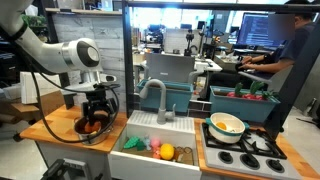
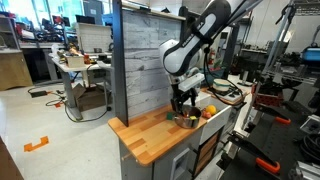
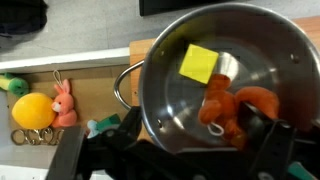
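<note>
A steel pot (image 3: 160,85) with side handles stands on the wooden counter, and in the wrist view I look down into it. Inside lie a yellow block (image 3: 199,63) and an orange soft-looking item (image 3: 225,105) with a pale loop. My gripper is open, its dark fingers spread low in the wrist view. The orange item lies between and beyond the fingertips, partly covered by the right one. Exterior view 1 has the gripper (image 1: 97,105) down at the mouth of the pot (image 1: 83,130). Whether a finger touches anything inside cannot be told.
Right of the pot is a white sink (image 1: 150,170) holding several small toys, with a grey faucet (image 1: 160,90) behind. A stove (image 1: 245,160) with a bowl (image 1: 226,127) stands farther right. The wooden counter (image 2: 148,143) is mostly bare beside the pot.
</note>
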